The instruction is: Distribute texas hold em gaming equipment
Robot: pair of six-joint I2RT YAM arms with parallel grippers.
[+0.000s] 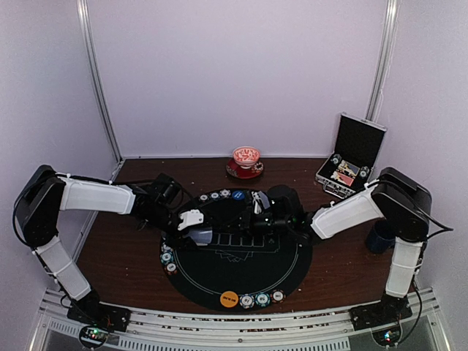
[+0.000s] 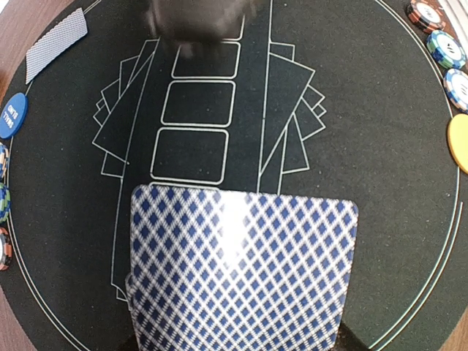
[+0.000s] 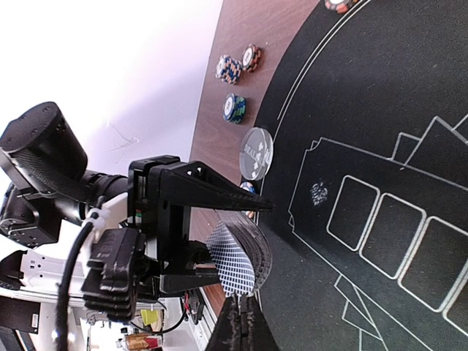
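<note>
A deck of blue-and-white patterned cards (image 2: 241, 270) fills the bottom of the left wrist view, its top card lying flush on the pack. In the right wrist view my left gripper is shut on the deck (image 3: 231, 259), one black finger (image 3: 212, 191) on either side of it. My right gripper is shut at the bottom of that view with nothing between its fingers. The top card is outside them. In the left wrist view the right gripper shows as a dark blur above and apart from the deck.
The black poker mat (image 1: 234, 281) lies beneath both arms. Chip stacks (image 3: 234, 108) and a clear dealer button (image 3: 256, 153) line its edge. A patterned card or cards (image 2: 57, 44) lie near the rim. An open case (image 1: 346, 172) and a cup on a saucer (image 1: 246, 170) stand behind.
</note>
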